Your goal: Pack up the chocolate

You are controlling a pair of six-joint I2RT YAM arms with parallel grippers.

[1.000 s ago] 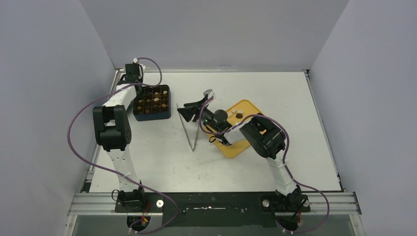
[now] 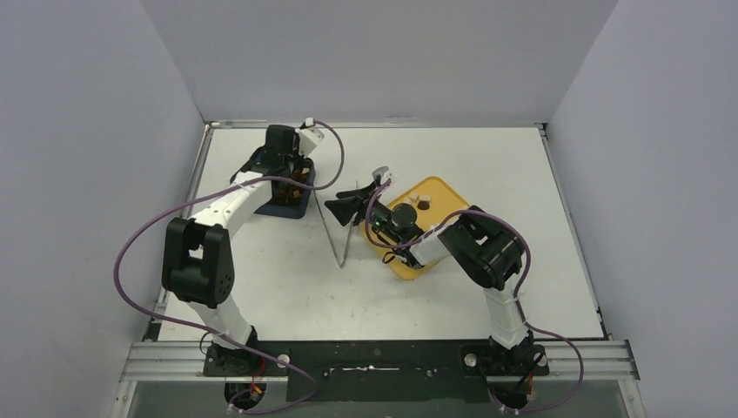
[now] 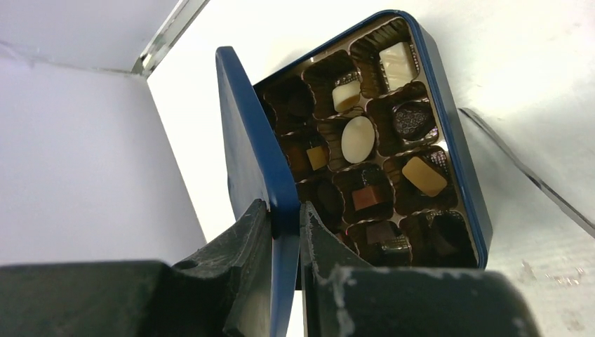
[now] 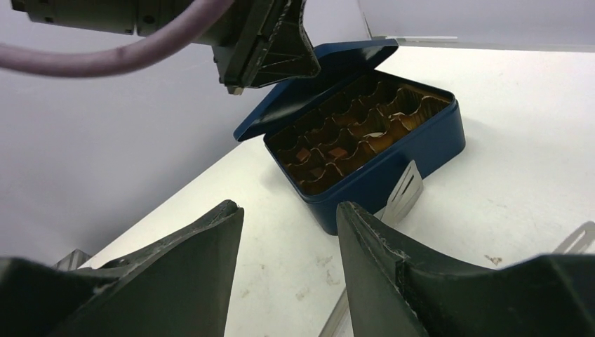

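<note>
The blue chocolate box (image 3: pixel 457 161) (image 4: pixel 393 182) stands at the back left, its compartments holding assorted chocolates. Its lid (image 3: pixel 249 119) (image 4: pixel 309 91) is tilted up over the far side, with my left gripper's (image 3: pixel 286 214) fingertips on either side of its rim, closed on it. My right gripper is low in the middle, pointing at the box; part of the metal tongs shows between its fingertips in its wrist view.
A yellow tray (image 2: pixel 409 270) with a few pieces lies under the right arm. Bent metal tongs (image 2: pixel 342 259) (image 3: pixel 526 168) lie between box and tray. The table's front and right are clear.
My left gripper has moved right and toward the middle over the box, with the lid now raised beneath it. The right arm has shifted slightly right.
</note>
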